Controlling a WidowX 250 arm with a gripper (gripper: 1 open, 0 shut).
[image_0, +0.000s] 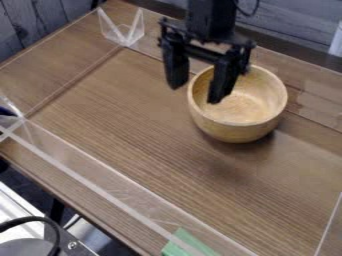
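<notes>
A beige round bowl sits on the wooden table at the right of the camera view, looking empty where its inside shows. My black gripper, blurred, hangs over the bowl's back left rim, its fingers spread apart. I see nothing held between them.
A green object lies at the bottom edge. Clear plastic pieces stand at the back left and along the left side. The middle and front of the wooden table are mostly free.
</notes>
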